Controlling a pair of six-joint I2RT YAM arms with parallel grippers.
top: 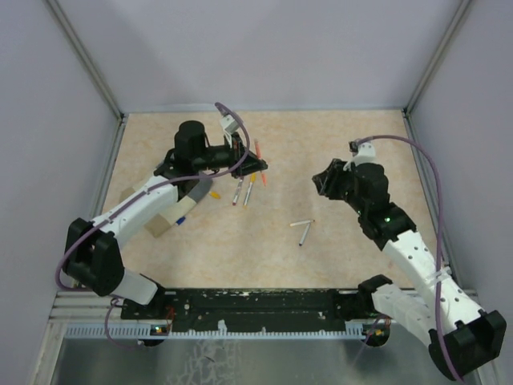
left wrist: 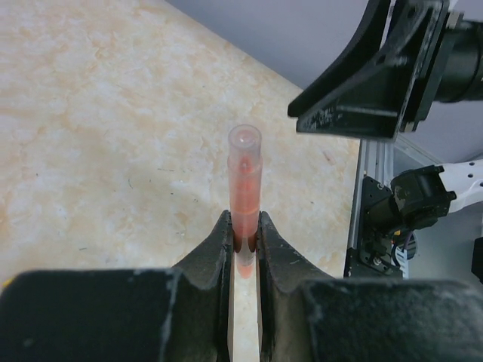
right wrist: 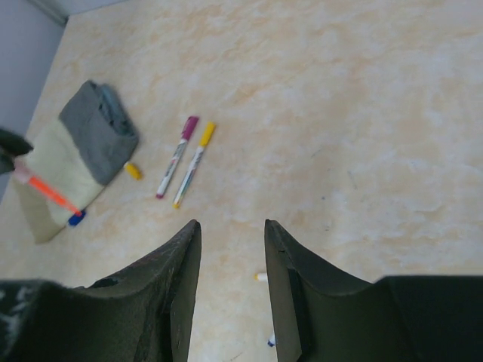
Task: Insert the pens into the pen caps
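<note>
My left gripper (top: 255, 164) is shut on an orange pen (left wrist: 244, 188), held near upright in its wrist view, apparently with the cap on. My right gripper (top: 325, 180) stands open to the right, apart from the pen, nothing between its fingers. On the table lie a purple-capped pen (right wrist: 178, 154) and a yellow-capped pen (right wrist: 195, 162), a small yellow cap (right wrist: 132, 170), a blue cap (right wrist: 75, 218), and two pens in the near middle, one horizontal (top: 301, 222), the other slanted (top: 304, 234).
A grey and beige pouch (right wrist: 100, 128) lies at the left, partly under my left arm in the top view. The back and right of the table (top: 369, 136) are clear.
</note>
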